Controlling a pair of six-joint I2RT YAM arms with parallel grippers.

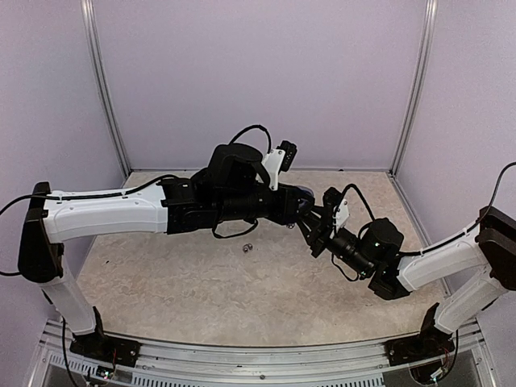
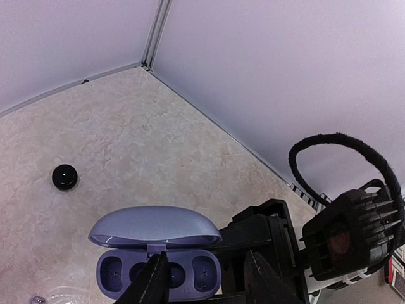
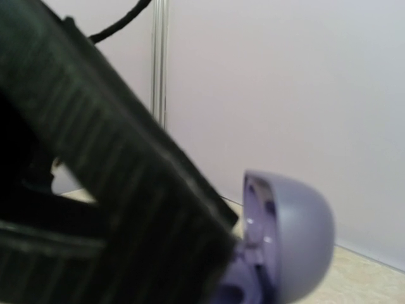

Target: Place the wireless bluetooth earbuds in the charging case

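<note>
The purple charging case (image 2: 155, 225) shows in the left wrist view with its lid raised and its slots facing up; no earbud shows in the slots in view. My right gripper (image 1: 309, 226) is shut on the case and holds it above the table. In the right wrist view the case (image 3: 304, 234) sticks out past a dark finger (image 3: 145, 190). My left gripper stands part open over the case front, with nothing visible between its fingertips. One left finger (image 2: 152, 282) covers part of the slots. Two small earbud-like pieces (image 1: 247, 247) lie on the table.
A black round object (image 2: 64, 177) lies on the table beyond the case. Something small and shiny (image 2: 38, 299) sits at the lower left edge, too cut off to identify. The front of the table (image 1: 242, 306) is clear.
</note>
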